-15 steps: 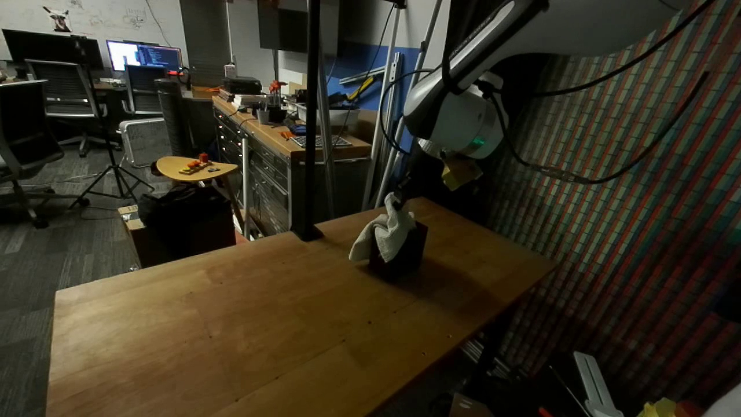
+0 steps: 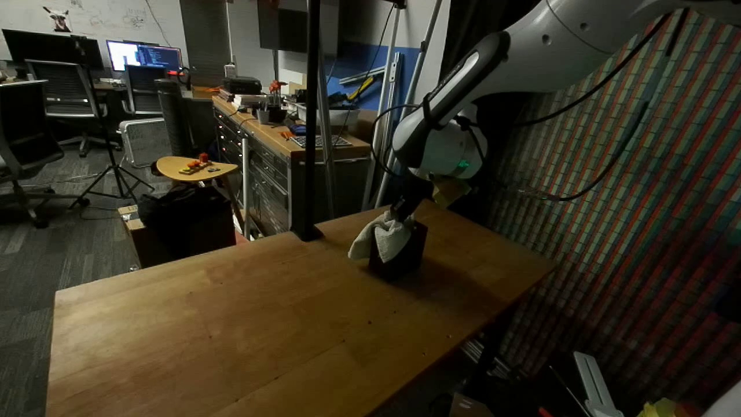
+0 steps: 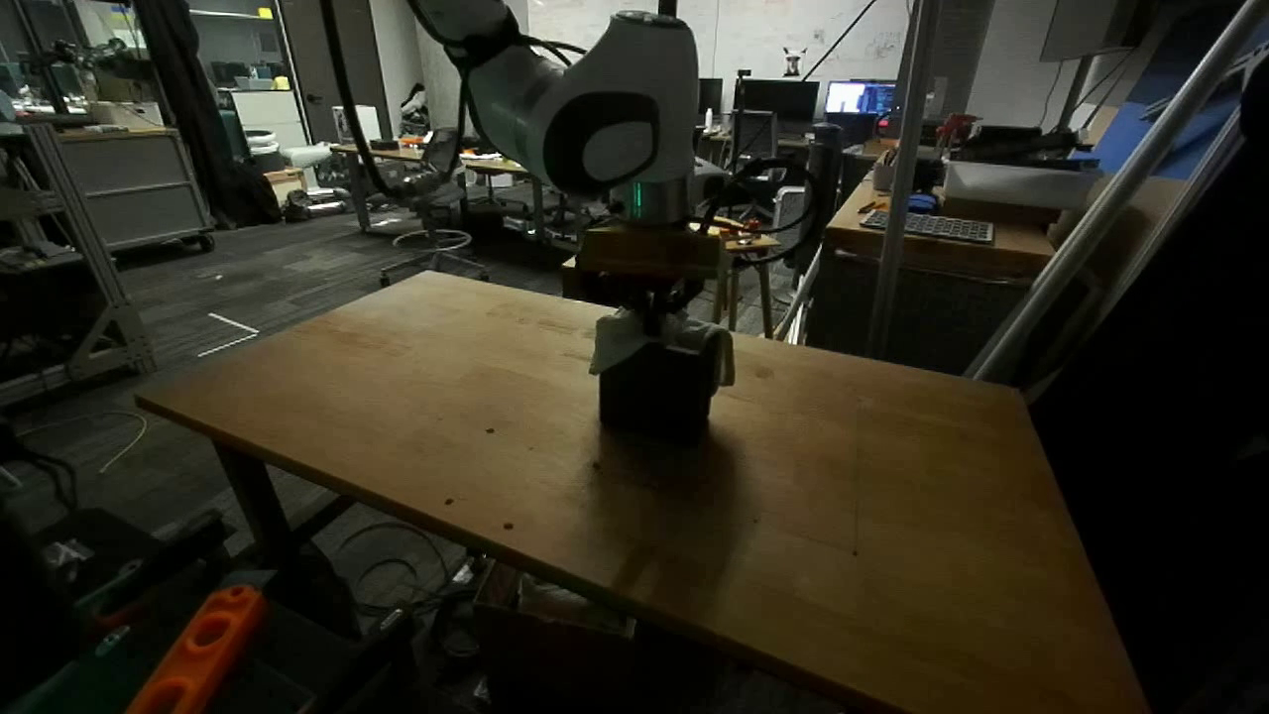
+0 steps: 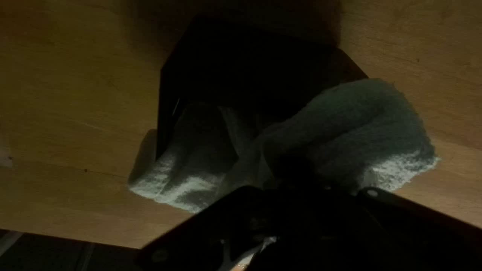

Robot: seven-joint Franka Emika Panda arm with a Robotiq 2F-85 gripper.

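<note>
A black open-topped box (image 2: pixel 411 251) stands on the wooden table. Over its rim, partly inside and partly hanging out, drapes a white cloth (image 2: pixel 390 238). My gripper (image 2: pixel 397 211) points down at the box from above, its dark fingers shut on the cloth's bunched middle. Seen from the wrist, the cloth (image 4: pixel 361 128) spreads to both sides of the fingertips, with one end past the right rim and another over the left. The inside of the box (image 4: pixel 253 63) is too dark to make out. In exterior view 2, cloth (image 3: pixel 618 339) shows along the box top.
The table (image 2: pixel 229 326) is bare around the box, with wide free room toward its near end. A black upright post (image 2: pixel 310 139) rises at the table's far edge. A drawer cabinet (image 2: pixel 267 167) stands beyond it.
My gripper has come down toward the box. The part of the cloth that was drawn up to a peak at the fingers now sits lower, bunched at the box top. The box has not moved.
</note>
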